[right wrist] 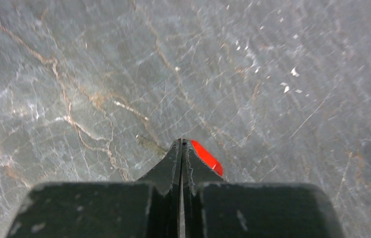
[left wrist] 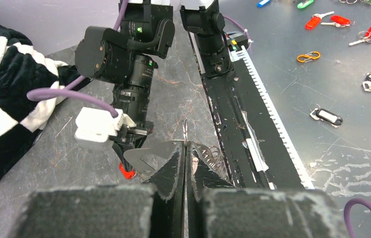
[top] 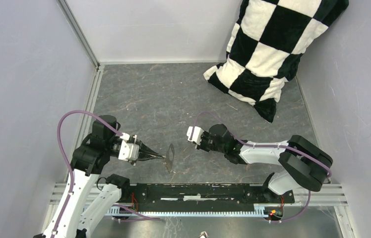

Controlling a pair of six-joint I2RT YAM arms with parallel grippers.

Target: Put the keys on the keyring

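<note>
In the left wrist view, my left gripper is shut on the thin metal keyring (left wrist: 161,147), a wide grey loop blurred round the fingertips. From above, this keyring (top: 169,157) hangs off the tips of the left gripper (top: 162,156). My right gripper is shut. A red tag (right wrist: 206,156) shows close against the right side of its fingertips, and a dull key-like end (right wrist: 149,144) pokes out on their left. The fingers cover what lies between these two; whether they pinch it I cannot tell.
Keys with red tags (left wrist: 313,22) and black tags (left wrist: 329,117), plus an orange clip (left wrist: 308,57), lie on the surface beyond the dark rail (left wrist: 233,119). A checkered cushion (top: 268,52) leans at the back right. Much of the stone floor (top: 149,94) is bare.
</note>
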